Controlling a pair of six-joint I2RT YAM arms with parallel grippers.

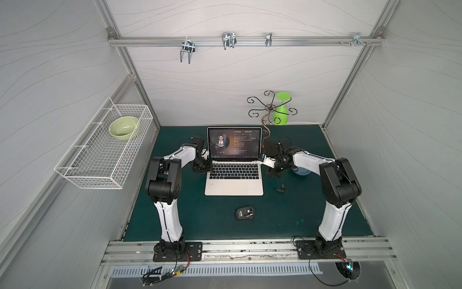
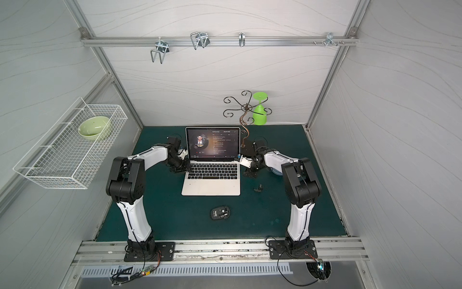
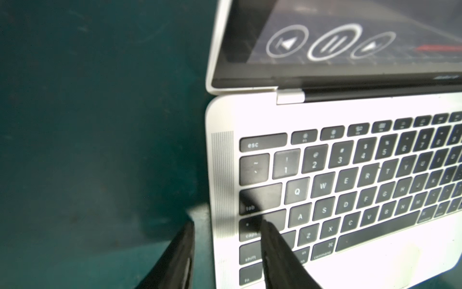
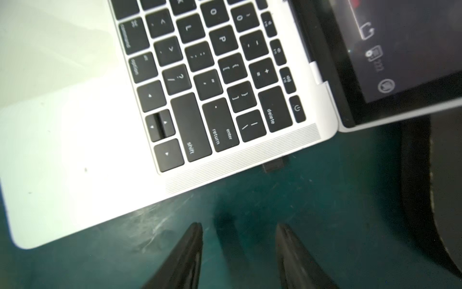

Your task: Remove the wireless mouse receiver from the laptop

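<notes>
The silver laptop (image 1: pixel 234 187) stands unfolded at mid-table with its screen lit. From its right side edge sticks a small black receiver (image 4: pixel 273 165), near the hinge end, in the right wrist view. My right gripper is open beside that edge, the gap between its fingers empty and the receiver ahead of it, apart. At the laptop's left edge, my left gripper is also open; one fingertip appears over the keyboard's corner and the other over the table. It has nothing gripped.
A black mouse (image 1: pixel 245 213) lies in front of the laptop. Right of the laptop is a small dark object (image 1: pixel 280 188). A blue dish (image 1: pixel 302 171) sits under the right arm, and a metal stand (image 1: pixel 271 108) is behind. The front of the table is mostly clear.
</notes>
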